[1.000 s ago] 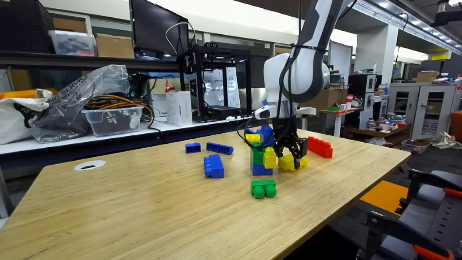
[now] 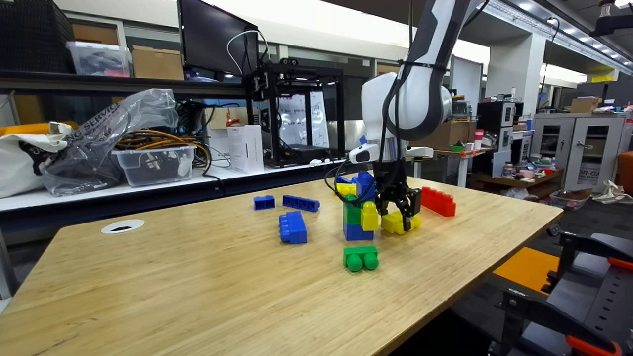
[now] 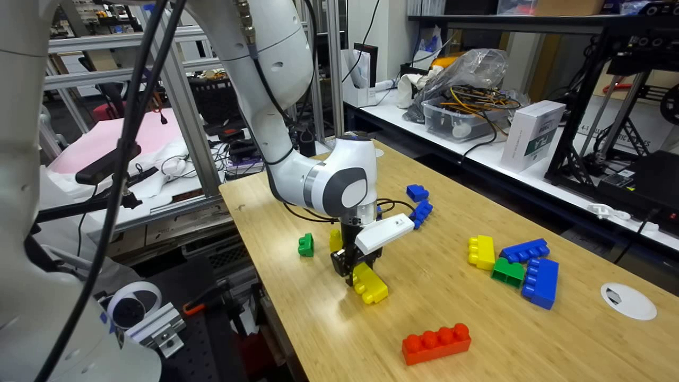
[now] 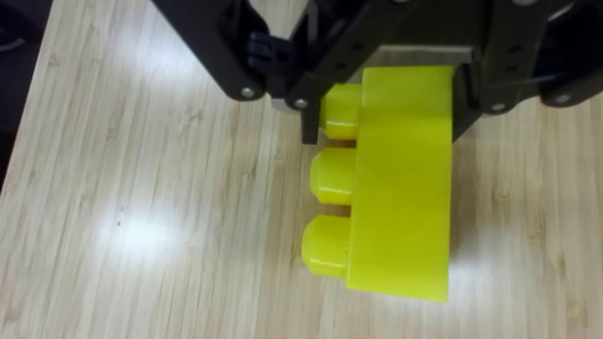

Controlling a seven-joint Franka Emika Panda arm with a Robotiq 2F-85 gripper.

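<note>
A long yellow brick (image 4: 404, 186) lies on its side on the table, its several studs (image 4: 331, 176) facing left in the wrist view. My gripper is shut on one end of it, one finger (image 4: 309, 125) against the stud side and the other along the opposite face. From the second exterior view, the yellow brick (image 3: 370, 284) pokes out beyond my gripper (image 3: 356, 262) and appears to rest on the wood. In the first exterior view, the brick (image 2: 391, 222) is partly covered by a finger.
Close by stands a stack with a green block (image 2: 351, 214), a blue base (image 2: 359, 232) and a yellow piece (image 2: 369, 217). Around it lie a small green brick (image 2: 360, 258), blue bricks (image 2: 293, 228) and a red brick (image 3: 436, 344). The table's front left is bare.
</note>
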